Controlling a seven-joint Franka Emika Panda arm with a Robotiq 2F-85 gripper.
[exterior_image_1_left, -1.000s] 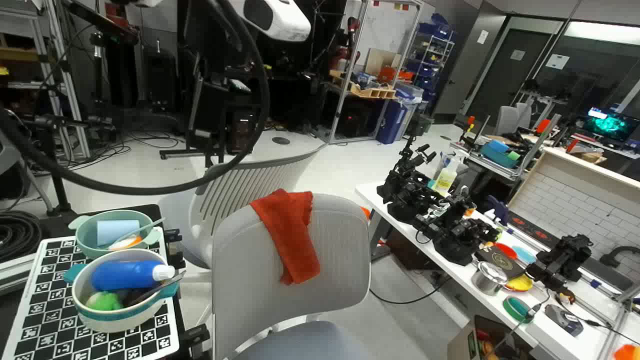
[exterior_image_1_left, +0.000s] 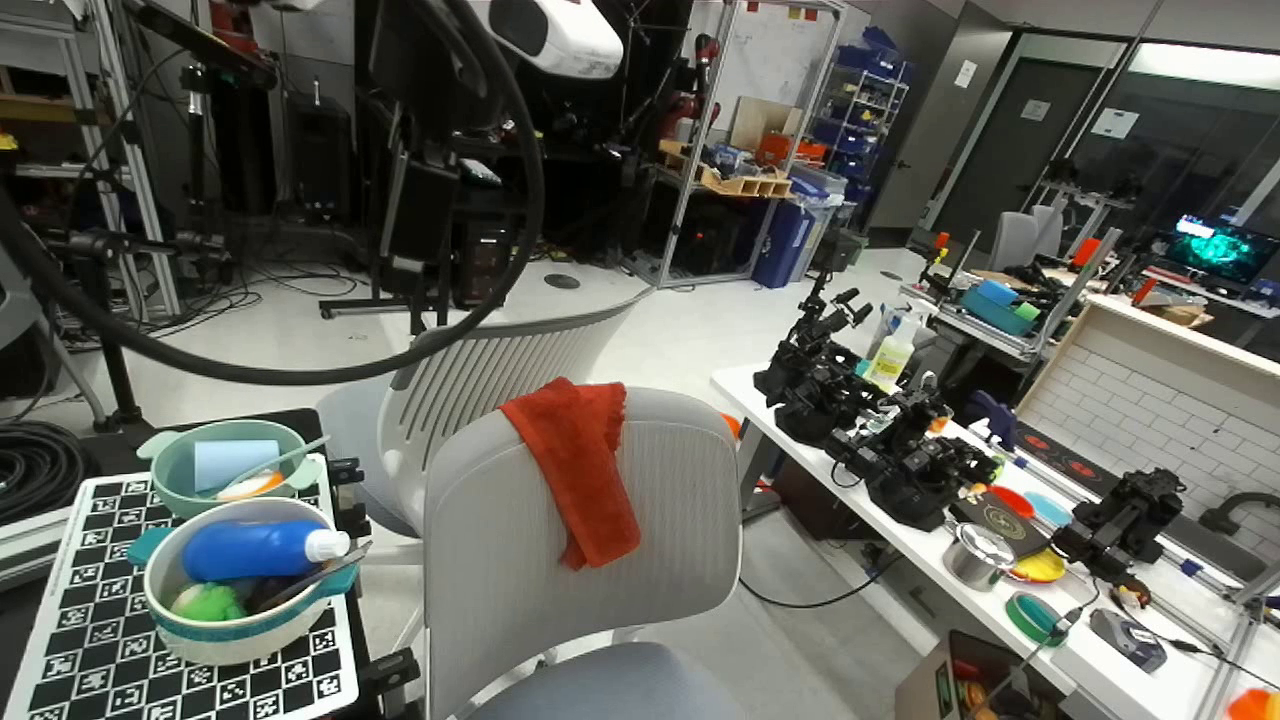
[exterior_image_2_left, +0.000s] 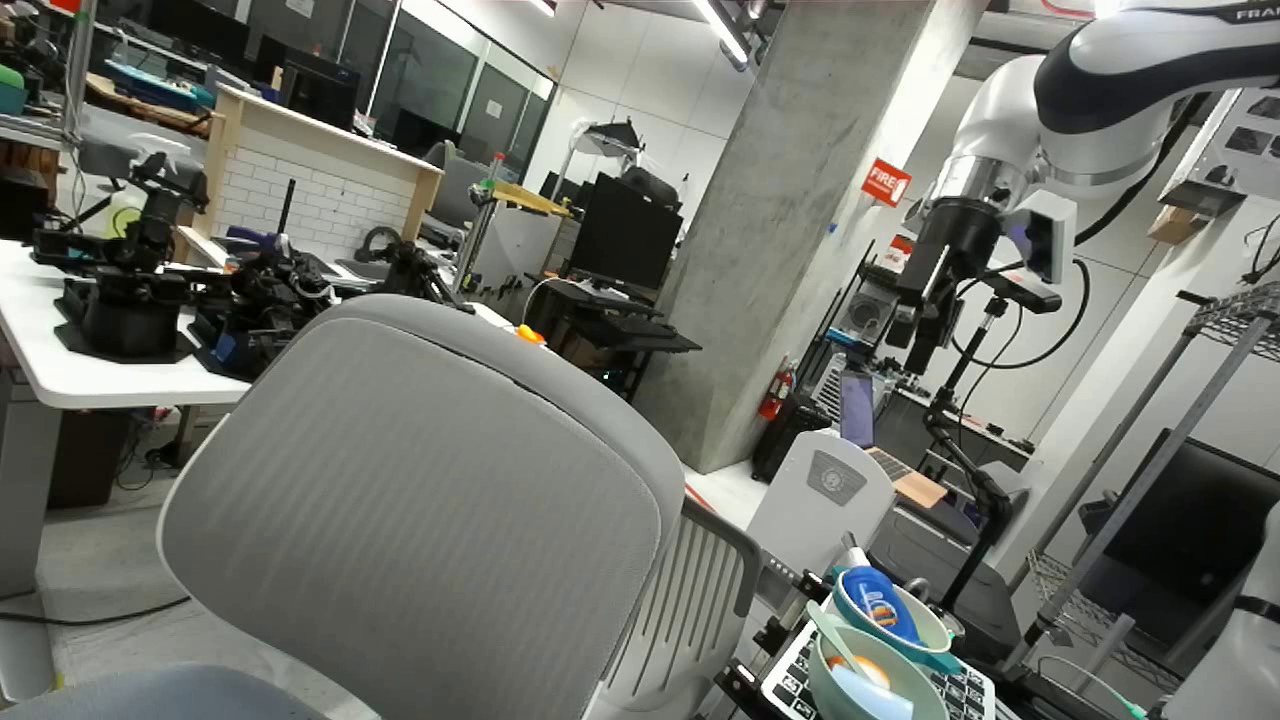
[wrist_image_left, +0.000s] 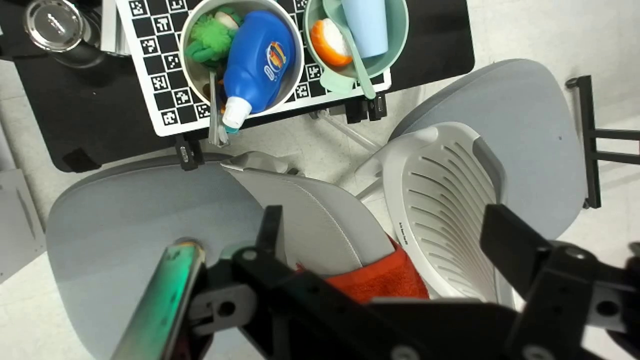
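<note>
A red cloth (exterior_image_1_left: 573, 468) hangs over the top of the grey chair's backrest (exterior_image_1_left: 708, 528). Looking down in the wrist view, I see part of the cloth (wrist_image_left: 384, 277) between and beyond the fingers of my gripper. The gripper is open, its two dark fingers wide apart with nothing held. In exterior view 2 the gripper (exterior_image_2_left: 918, 342) hangs high above the chairs and bowls, pointing down. From that side the cloth is hidden behind the backrest.
On a checkered board (wrist_image_left: 174, 90) stand a white bowl (wrist_image_left: 190, 72) with a blue bottle (wrist_image_left: 258, 60) and a green bowl (wrist_image_left: 399, 42) with a light blue cup (wrist_image_left: 367, 27). A second chair (wrist_image_left: 447, 198) stands close by. A white table (exterior_image_1_left: 864, 498) carries dark equipment.
The dark arm part and looping cable at the top left of exterior view 1 have shifted slightly. Cloth, chairs and bowls have stayed in place.
</note>
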